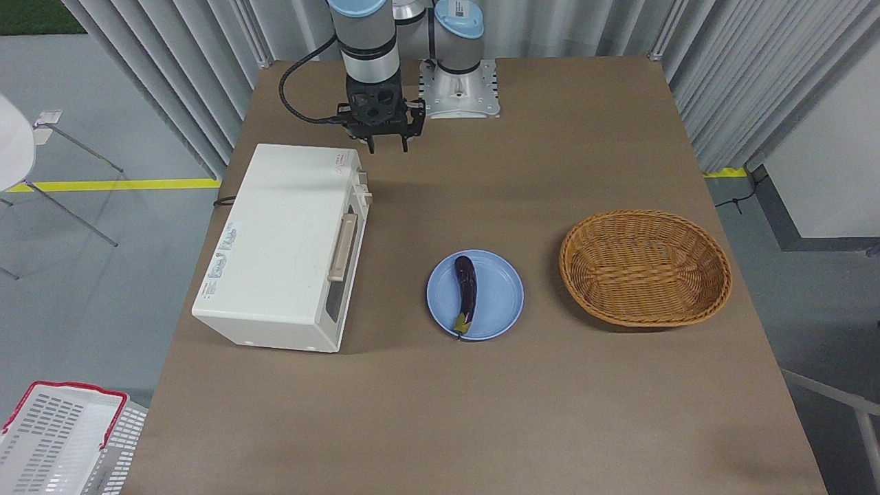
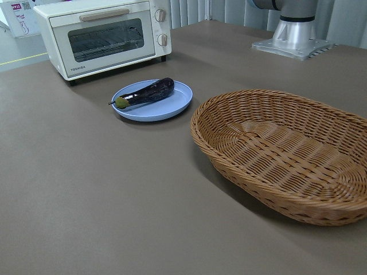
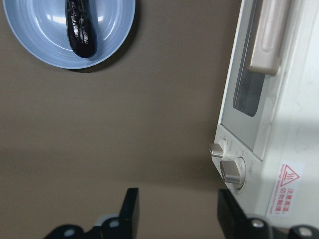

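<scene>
An eggplant (image 1: 465, 289) lies on a blue plate (image 1: 503, 297) in the middle of the table. To its left stands a white toaster oven (image 1: 272, 239), its glass door (image 2: 106, 41) closed and its two knobs facing the plate. A woven basket (image 1: 645, 268) sits empty on the right. My gripper (image 1: 388, 147) hangs near the oven's back end, open with nothing between its fingers. In the wrist view the fingers straddle bare tabletop beside the oven, with the plate at upper left.
The brown table (image 1: 487, 412) is clear in front and around the plate. The robot's base (image 1: 459, 95) is at the back edge. A white crate (image 1: 62, 437) stands off the table at front left.
</scene>
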